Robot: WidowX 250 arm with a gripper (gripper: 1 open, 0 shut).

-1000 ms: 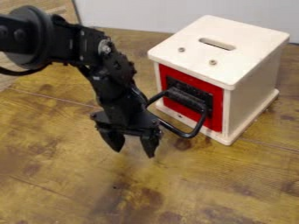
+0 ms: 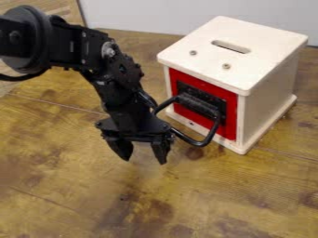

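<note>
My black gripper [image 2: 141,149] hangs low over the wooden floor at the centre, fingers pointing down and apart, with nothing visible between them. A white box [image 2: 267,112] stands to its right, with a slot and two small fittings on top and a red front panel [image 2: 183,85] holding a black insert. A black tube or cable loops from near that panel toward my wrist, partly hidden behind the gripper.
The wooden floor [image 2: 74,186] is clear in front and to the left. A pale wall runs along the back, behind the box.
My arm has shifted very slightly up and to the left; the box has not moved.
</note>
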